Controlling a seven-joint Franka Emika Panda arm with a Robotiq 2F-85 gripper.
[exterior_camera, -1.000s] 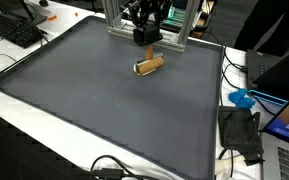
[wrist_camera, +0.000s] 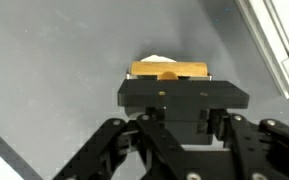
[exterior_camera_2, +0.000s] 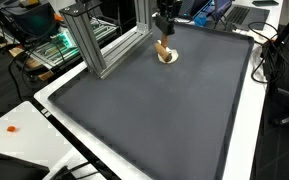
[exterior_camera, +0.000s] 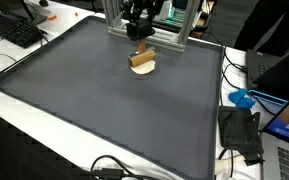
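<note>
A wooden mallet-like tool [exterior_camera: 142, 58] has a short head across the bottom and a brown handle [exterior_camera: 141, 46] rising into my gripper [exterior_camera: 139, 33]. The fingers are shut on that handle. Under and beside the head lies a white round disc [exterior_camera: 144, 69] on the dark mat; exterior view 2 also has the disc [exterior_camera_2: 170, 57] there, partly covered by the head [exterior_camera_2: 163, 50]. In the wrist view the wooden head [wrist_camera: 169, 69] shows past the black fingers, which hide most of the handle. Whether the head touches the disc I cannot tell.
A metal frame [exterior_camera: 174, 42] stands on the mat's far edge, close behind the gripper. Most of the grey mat [exterior_camera: 114, 110] is bare. A blue item [exterior_camera: 241, 98], a black pouch [exterior_camera: 240, 132] and cables lie off its right side.
The tool's head has shifted a little up and left in exterior view 1, together with the gripper. More of the white disc shows below it now.
</note>
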